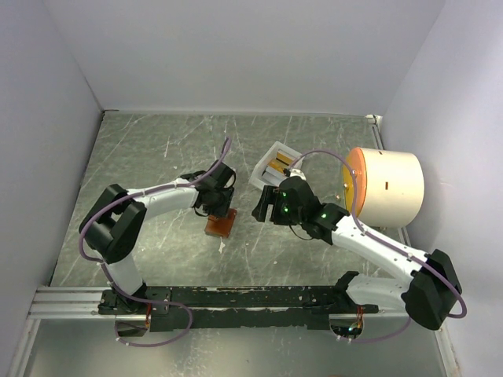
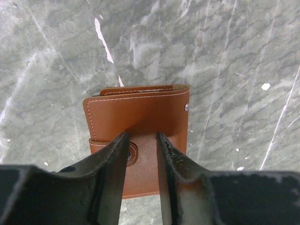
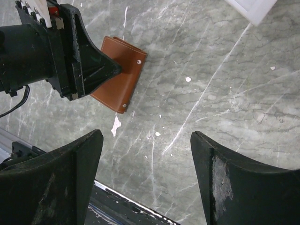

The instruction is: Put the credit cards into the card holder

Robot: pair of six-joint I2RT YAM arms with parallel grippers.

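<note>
The brown leather card holder (image 1: 221, 226) lies folded and flat on the grey marbled table, its snap flap facing up. Over it hovers my left gripper (image 1: 223, 210). In the left wrist view that gripper is partly open, both fingertips above the holder (image 2: 140, 112) and nothing held; whether they touch the leather, I cannot tell. To the right of the holder, my right gripper (image 1: 263, 214) points down at bare table; its fingers stand apart and empty in the right wrist view. Gold-yellow cards (image 1: 274, 169) sit in the white tray (image 1: 258, 171) behind it.
A large cream cylinder with an orange end (image 1: 393, 186) occupies the right side, close to my right arm. The table's back left is free. In the right wrist view, a corner of the white tray (image 3: 255, 13) shows at the top.
</note>
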